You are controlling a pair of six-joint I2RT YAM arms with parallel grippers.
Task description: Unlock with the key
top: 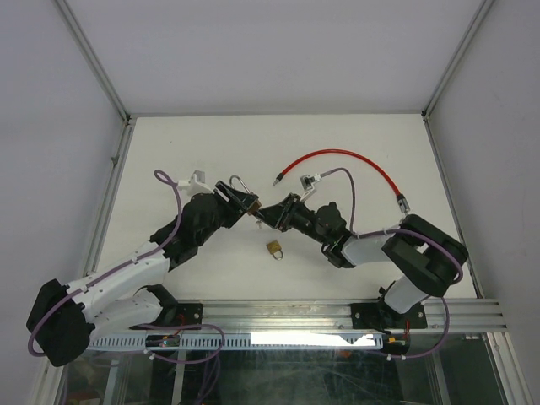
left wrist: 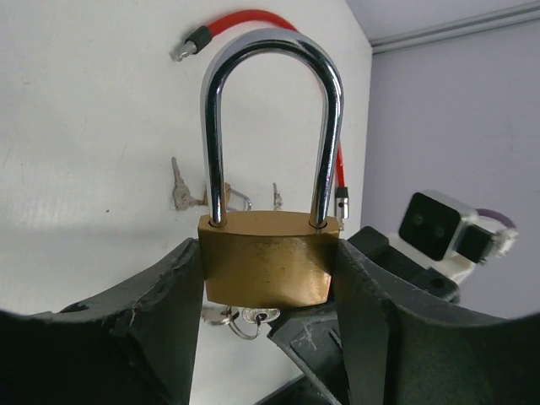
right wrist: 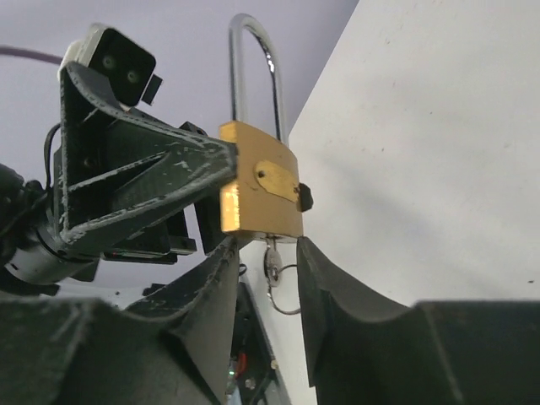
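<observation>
The brass padlock (left wrist: 270, 261) with its long steel shackle (left wrist: 331, 118) is held up above the table, my left gripper shut on its body. Both shackle legs meet the top of the body. In the right wrist view a key (right wrist: 272, 263) hangs below the padlock's underside, its upper end at the lock, with a wire ring (right wrist: 285, 310) attached. How deep it sits cannot be seen. My right gripper is open just under the lock, its fingers either side of the key with gaps showing.
A smaller brass padlock (top: 274, 247) lies on the white table below the grippers. A red cable (top: 337, 152) curves across the back right. Loose keys (left wrist: 181, 187) lie on the table. The table's left part is clear.
</observation>
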